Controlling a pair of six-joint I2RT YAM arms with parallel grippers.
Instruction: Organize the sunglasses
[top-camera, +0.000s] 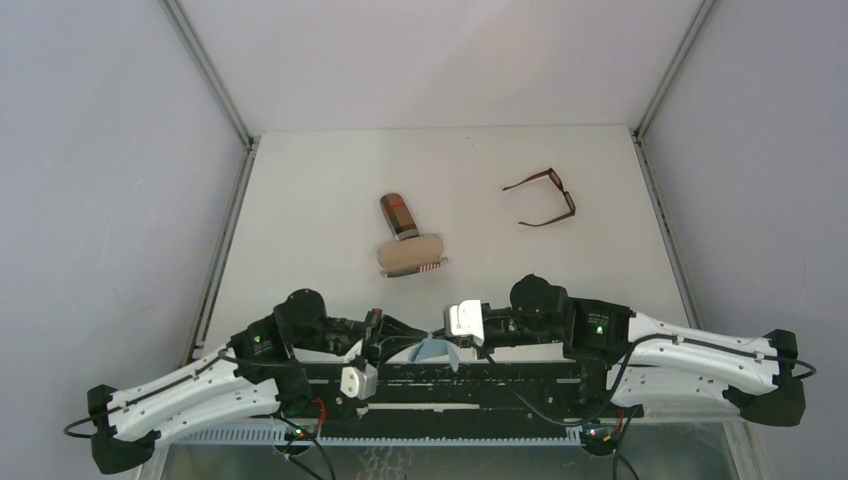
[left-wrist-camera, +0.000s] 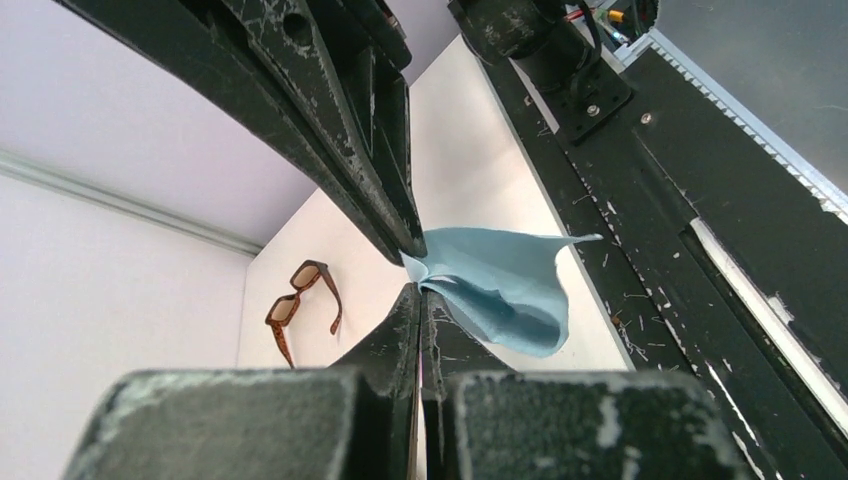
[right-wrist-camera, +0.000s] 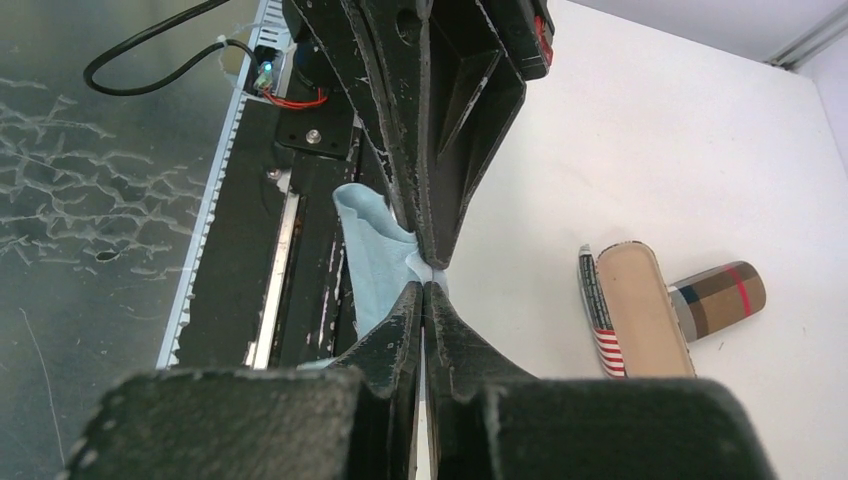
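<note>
Brown sunglasses (top-camera: 568, 200) lie open at the back right. A light blue cloth (top-camera: 436, 352) hangs over the front edge between my grippers, which face each other closely. My left gripper is shut, pinching the cloth. My right gripper is shut with its tips at the cloth; in the left wrist view the cloth's corner is at those tips. A tan case (top-camera: 408, 251) with a striped side lies mid-table, beside a plaid cylindrical case (top-camera: 396, 212).
The white table (top-camera: 310, 200) is clear on the left and around the sunglasses. Walls enclose its back and sides. A dark rail (top-camera: 460, 390) runs along the front below the arms.
</note>
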